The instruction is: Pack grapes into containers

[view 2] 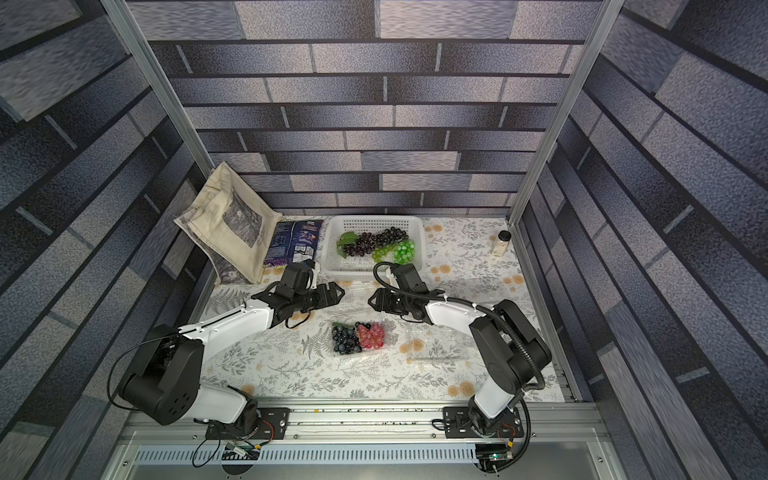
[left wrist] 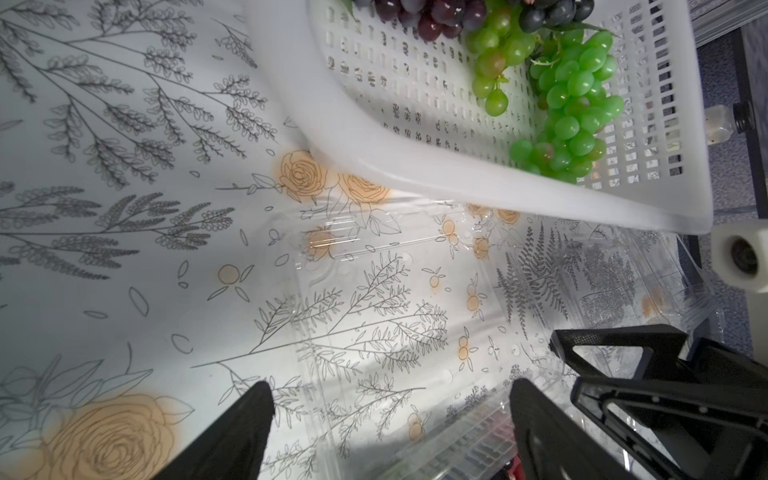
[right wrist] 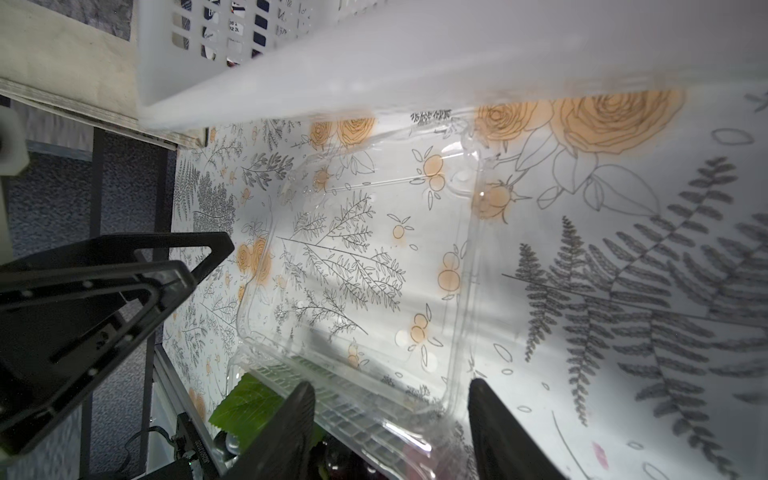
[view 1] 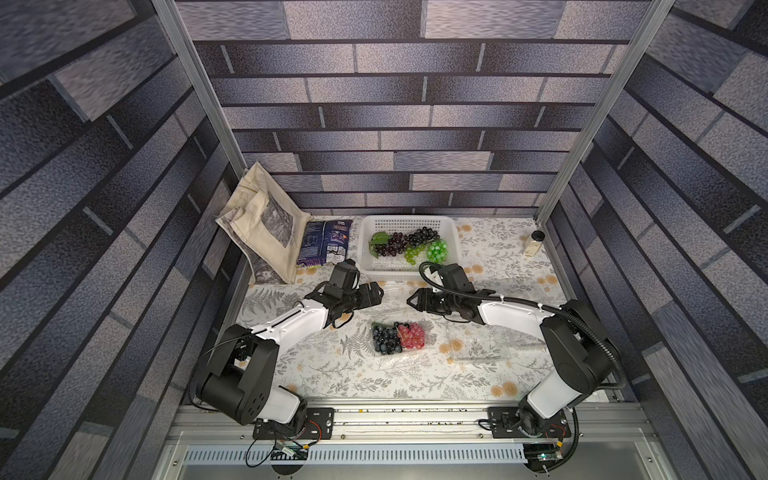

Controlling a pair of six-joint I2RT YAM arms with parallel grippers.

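Observation:
A clear plastic container holds dark grapes (view 1: 387, 339) and red grapes (view 1: 412, 336) at the middle of the table. Its transparent lid (right wrist: 376, 264) lies folded back toward the basket, flat in both wrist views. The white basket (view 1: 368, 264) behind it bears several bunches, dark ones (view 1: 392, 245) and green grapes (view 1: 436, 251). My left gripper is open over the lid's left side, nothing between its fingers. Across from it my right gripper stands open above the hinge area, also empty. Whether any fingertip touches the plastic, I cannot tell.
Another clear container (view 1: 496, 344), faintly visible, lies right of the filled one. A cream tote bag (view 1: 268, 224) and a purple packet (view 1: 324, 242) stand back left; a small bottle (view 1: 533, 243) is back right. The table's front left is free.

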